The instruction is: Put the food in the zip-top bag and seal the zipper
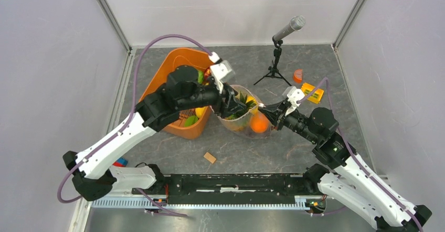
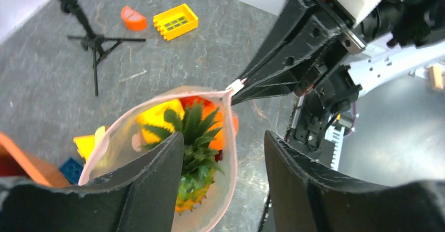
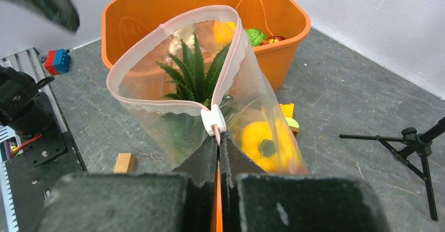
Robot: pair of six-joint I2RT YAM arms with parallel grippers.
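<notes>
The clear zip top bag (image 1: pixel 236 125) stands open on the table, holding a pineapple (image 3: pixel 195 74), an orange (image 1: pixel 259 122) and yellow food (image 3: pixel 262 143). My left gripper hangs open over the bag's mouth, its fingers either side of the pink zipper rim at one end. My right gripper is shut at the white slider (image 3: pixel 213 118) on the zipper, its tips at the pink strip just below it.
An orange bin (image 1: pixel 186 130) with more food stands left of the bag. A microphone stand (image 1: pixel 274 69), yellow crate (image 2: pixel 176 22), orange piece (image 2: pixel 134 18) and small wooden block (image 1: pixel 210 157) lie around. The front table is mostly clear.
</notes>
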